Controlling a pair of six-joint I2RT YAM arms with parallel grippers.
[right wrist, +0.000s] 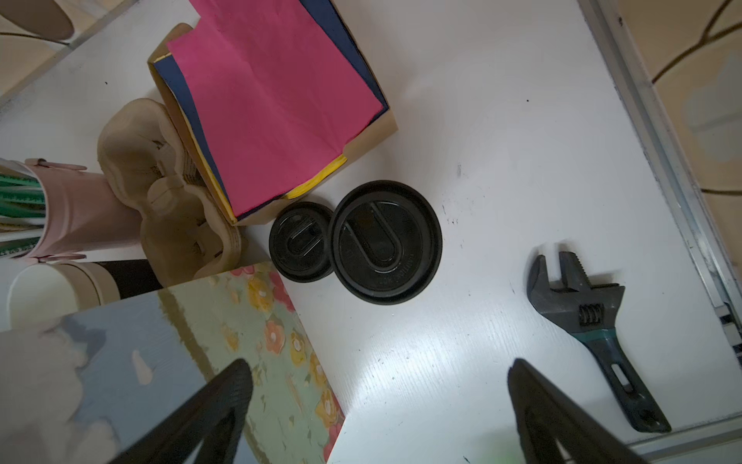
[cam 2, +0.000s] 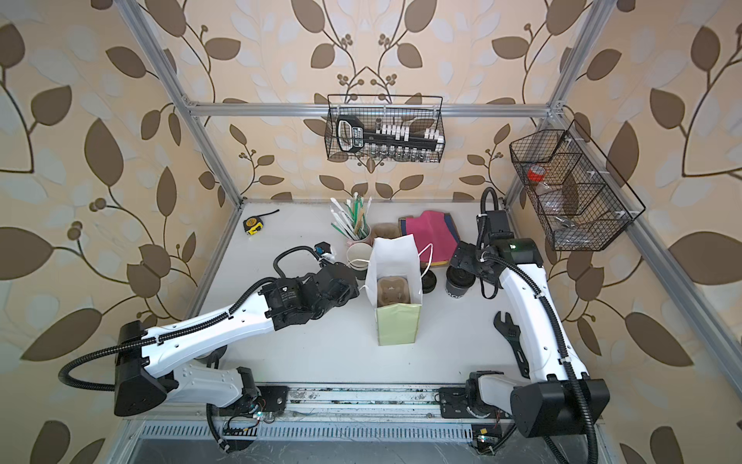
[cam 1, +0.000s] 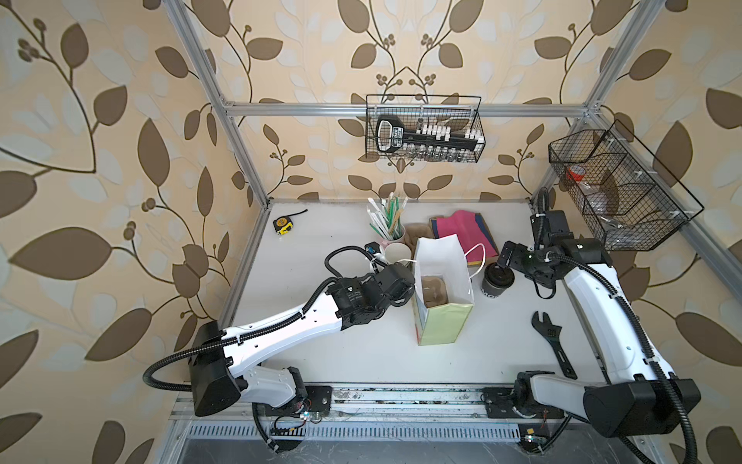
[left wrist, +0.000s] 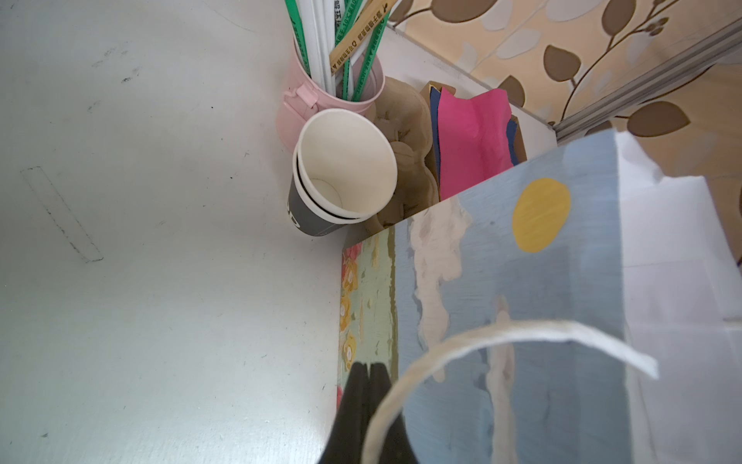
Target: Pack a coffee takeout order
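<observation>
A paper bag (cam 1: 442,324) stands open at mid-table, with a brown cup carrier (cam 1: 434,290) inside. At its left side my left gripper is shut; the white rope handle (left wrist: 494,334) crosses in front of its fingers, and nothing shows between their tips. To the bag's right stands a dark cup (cam 2: 457,287) with a black lid (right wrist: 385,241). My right gripper hangs above this area, open and empty, its fingers wide apart. A smaller black lid (right wrist: 297,241) lies beside the cup. Nested paper cups (left wrist: 345,166) stand left of the bag.
Behind the bag are a pink straw holder (left wrist: 290,123), another carrier (right wrist: 166,193) and a box with pink napkins (right wrist: 270,100). An adjustable wrench (right wrist: 591,324) lies at right, a tape measure (cam 1: 283,225) at back left. The table's left side is otherwise clear.
</observation>
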